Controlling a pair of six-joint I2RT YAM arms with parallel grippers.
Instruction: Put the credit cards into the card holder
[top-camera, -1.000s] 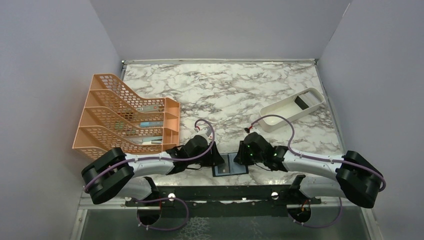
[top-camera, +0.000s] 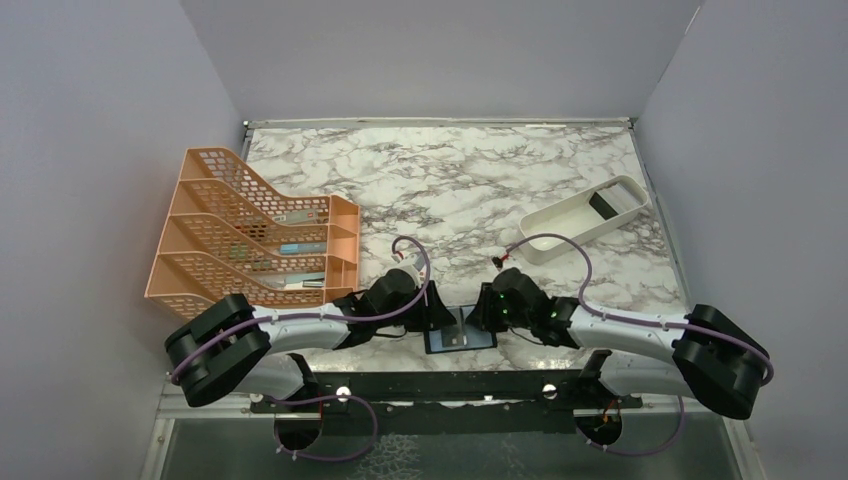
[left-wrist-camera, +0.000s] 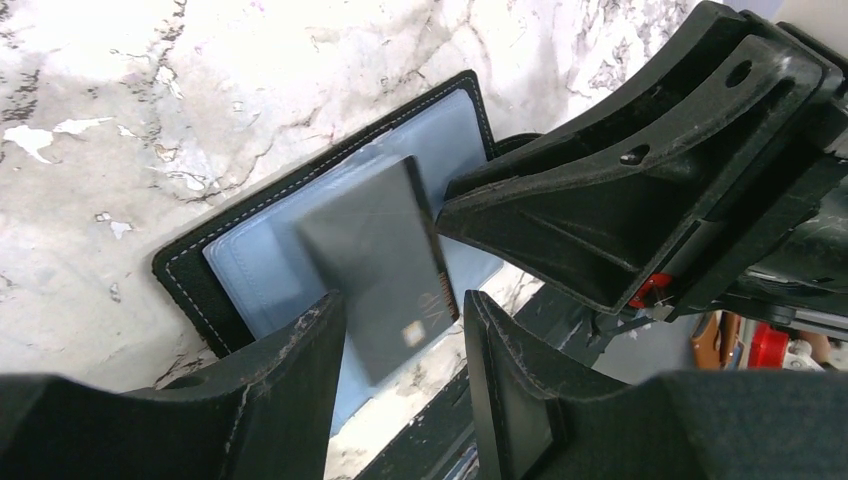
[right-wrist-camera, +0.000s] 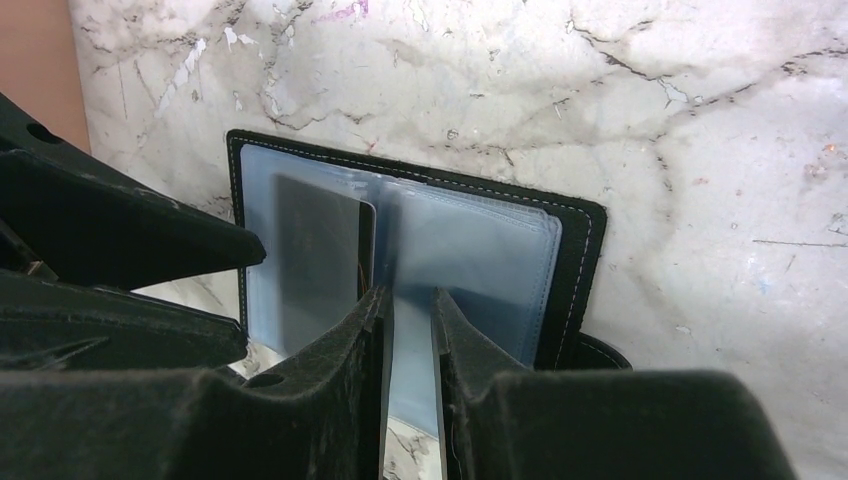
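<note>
The card holder, black-edged with blue-looking clear sleeves, lies open and flat; its stitched border (left-wrist-camera: 250, 205) shows in the left wrist view. A grey card (left-wrist-camera: 385, 255) with a dark stripe along one edge is on its left page, mostly within a sleeve as far as I can tell. My left gripper is part open over that page, its fingertips apart with nothing gripped between them. Close to the stripe edge, my right gripper is closed to a narrow gap at the clear sleeve (right-wrist-camera: 470, 260) of the right page, apparently pinching its plastic.
An orange rack (top-camera: 345, 245) with several cards in its slots stands at the left. A white tray (top-camera: 555, 220) holding a dark item (top-camera: 603, 206) sits at the back right. The marble table between and behind them is clear.
The left gripper and the grey card have shifted slightly right across the holder. My right arm has moved a little to the right, and the holder looks unmoved.
</note>
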